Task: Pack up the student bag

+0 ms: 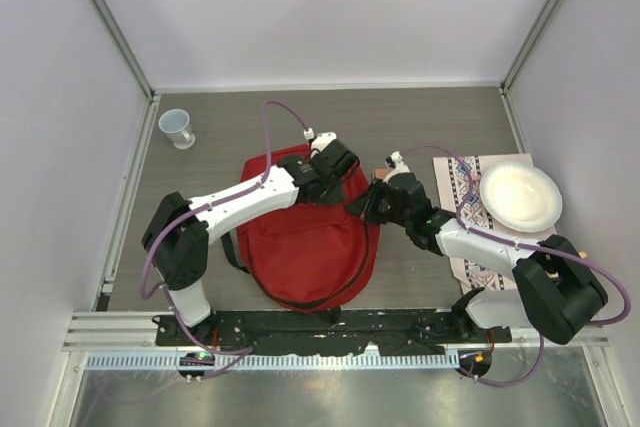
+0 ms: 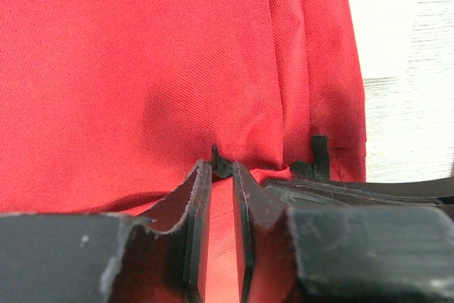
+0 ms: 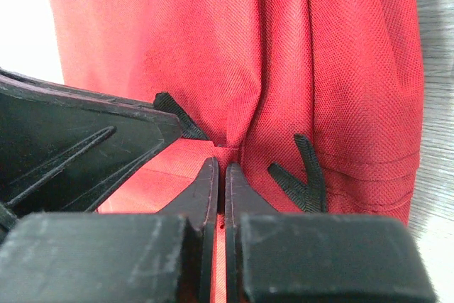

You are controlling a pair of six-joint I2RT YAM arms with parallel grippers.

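Observation:
A red bag (image 1: 300, 257) with black straps lies in the middle of the table. Both grippers are on its right part. My left gripper is at a small black tab on the red fabric, its fingers a short way apart; whether anything is held between them is unclear. My right gripper is shut on the red fabric at a seam, close by a black strap piece (image 3: 312, 182). In the top view both grippers meet over the bag, partly hiding it.
A white cup (image 1: 176, 125) stands at the back left. A white plate (image 1: 519, 192) lies on a patterned mat (image 1: 470, 272) at the right. The back right of the table is clear.

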